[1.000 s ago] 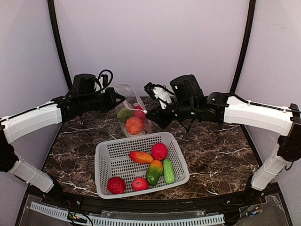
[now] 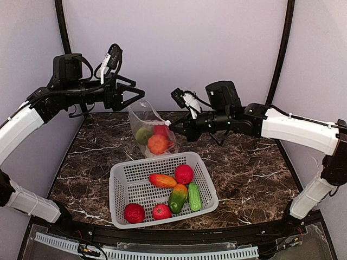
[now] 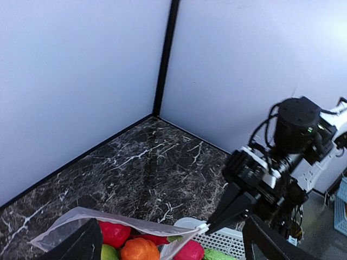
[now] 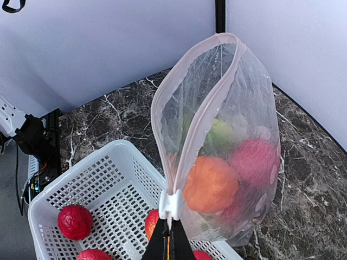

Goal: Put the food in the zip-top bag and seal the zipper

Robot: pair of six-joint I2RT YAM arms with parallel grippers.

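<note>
The clear zip top bag (image 2: pixel 154 125) stands upright behind the basket, its mouth agape in the right wrist view. Inside are an orange item (image 4: pixel 210 184), a green one (image 4: pixel 218 132) and a red one (image 4: pixel 255 161). My right gripper is shut on the white zipper slider (image 4: pixel 171 204) at one end of the bag's rim. Above the opposite corner, my left gripper (image 2: pixel 140 89) is open and holds nothing. In the left wrist view the bag's rim (image 3: pixel 130 221) lies below and between its spread fingers.
The white basket (image 2: pixel 116 187) in front holds several play foods, among them a green cucumber (image 2: pixel 194 196) and a dark red item (image 2: pixel 134 213). Dark marble tabletop (image 2: pixel 246 168) lies clear to the right.
My left gripper was down at the bag's left rim; it has risen and come open above it. The bag's left corner now hangs free. The right arm has barely shifted.
</note>
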